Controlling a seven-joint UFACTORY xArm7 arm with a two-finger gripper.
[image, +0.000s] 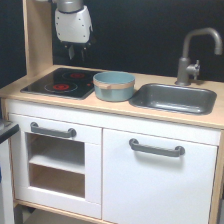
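Observation:
The white robot arm hangs at the upper left, its dark gripper (73, 51) above the back of the black stove top (52, 87) with red burner rings. The fingers are small and dark against the dark backdrop, so their opening is unclear. A light blue pot (114, 91) stands on the wooden counter between the stove top and the steel sink (170, 100), below and to the right of the gripper.
A grey faucet (186, 62) rises behind the sink. Below are white cupboard fronts with grey handles (156, 150) and an open shelf behind a framed door. A wooden side panel (39, 35) stands left of the arm.

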